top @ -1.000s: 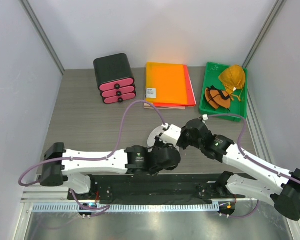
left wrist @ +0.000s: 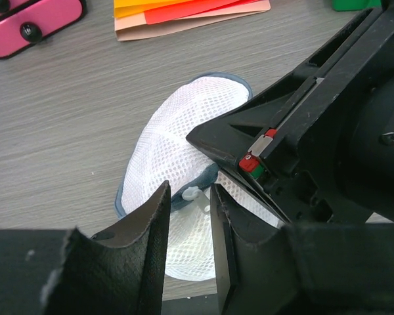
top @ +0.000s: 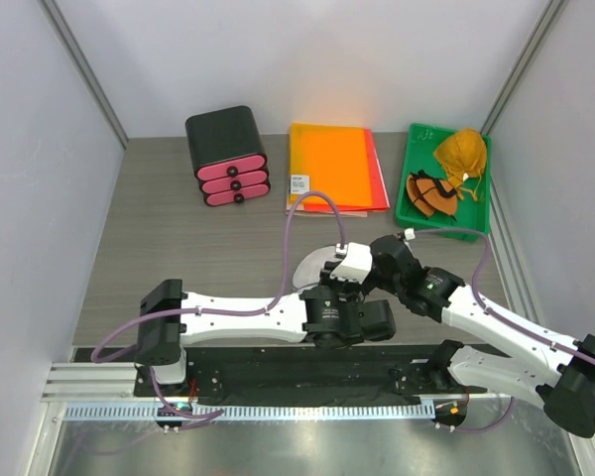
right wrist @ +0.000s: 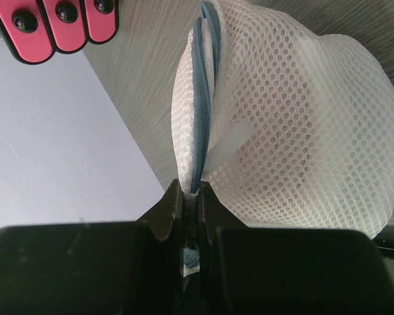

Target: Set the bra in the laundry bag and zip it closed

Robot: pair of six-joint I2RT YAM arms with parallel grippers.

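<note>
The white mesh laundry bag (left wrist: 167, 138) with blue zip edging lies on the table, mostly covered by the arms in the top view, where its pale edge (top: 313, 266) shows. My right gripper is shut on the blue zip tape (right wrist: 200, 108) at one end. My left gripper is part open over the zip, with a pale zip pull (left wrist: 196, 195) showing in the gap between its fingertips; whether they touch it cannot be told. The bra cannot be made out through the mesh.
A green tray (top: 413, 188) at the back right holds a yellow pouch (top: 461, 154) and brown-orange cup-shaped pieces (top: 431, 195). Orange folders (top: 329, 164) and a black-and-pink drawer box (top: 224, 139) stand at the back. The table's left side is clear.
My left arm has shifted to the right and slightly toward the back, nearly all of it before the latest third of a second. The right arm has hardly moved.
</note>
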